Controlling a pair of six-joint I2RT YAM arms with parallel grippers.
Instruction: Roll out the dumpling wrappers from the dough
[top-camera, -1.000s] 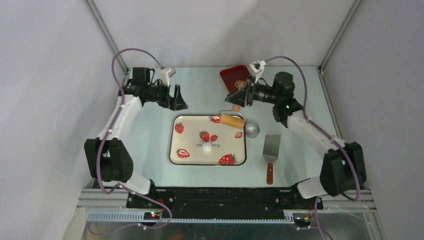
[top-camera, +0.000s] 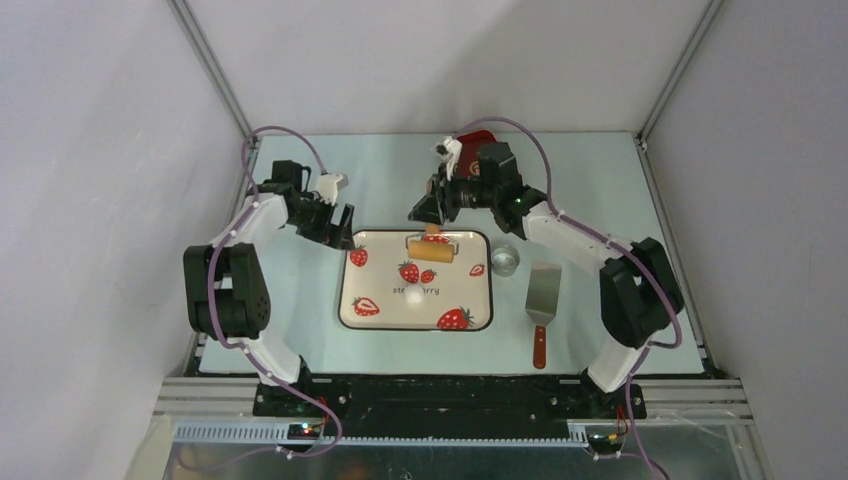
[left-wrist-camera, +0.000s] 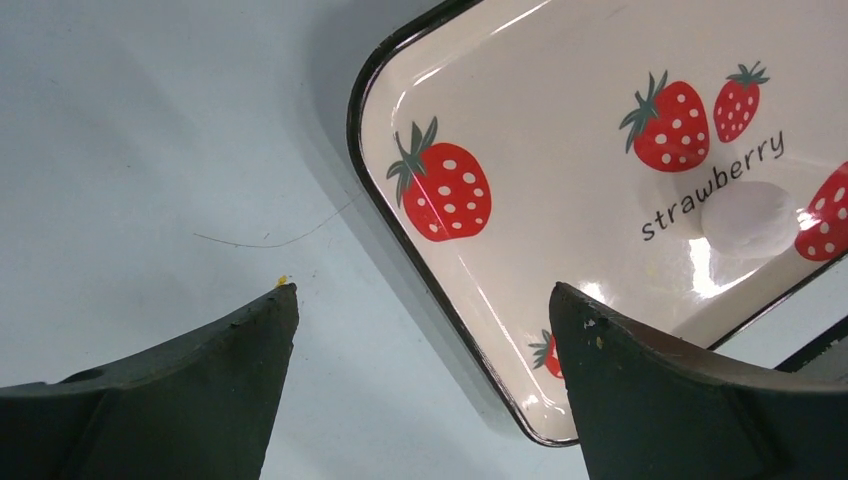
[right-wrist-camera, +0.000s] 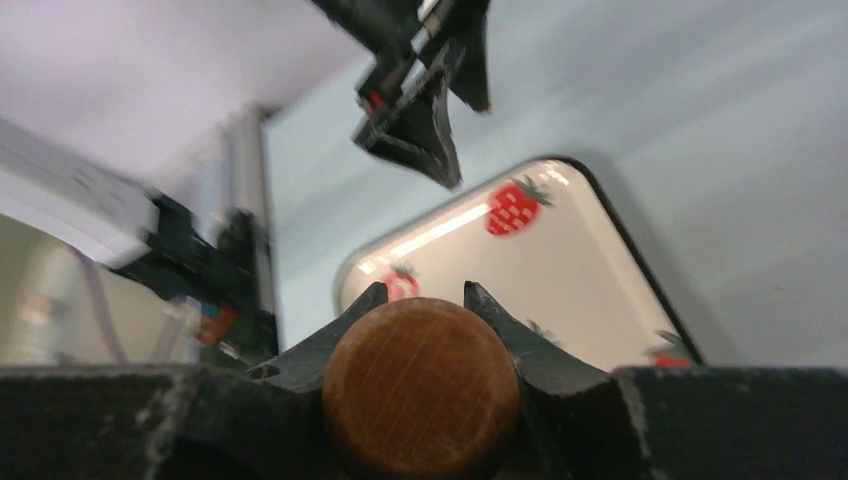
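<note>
A white dough piece (top-camera: 414, 294) lies on the strawberry tray (top-camera: 375, 280), also visible in the left wrist view (left-wrist-camera: 749, 220). Above the tray's back half, my right gripper (top-camera: 433, 210) is shut on the handle of a rolling pin, whose wooden roller (top-camera: 430, 251) shows in the top view; the handle's end (right-wrist-camera: 420, 385) fills the bottom middle of the right wrist view. My left gripper (top-camera: 338, 225) stands open just beyond the tray's back-left corner, nothing between its fingers.
A red tray (top-camera: 477, 142) lies at the back, partly behind the right arm. A small metal cup (top-camera: 505, 260) stands right of the strawberry tray, and a spatula (top-camera: 543, 300) lies farther right. The table's left side is clear.
The right arm has swung left, bringing the roller from the tray's back-right corner toward its middle. My left gripper has moved slightly down and left in the top view.
</note>
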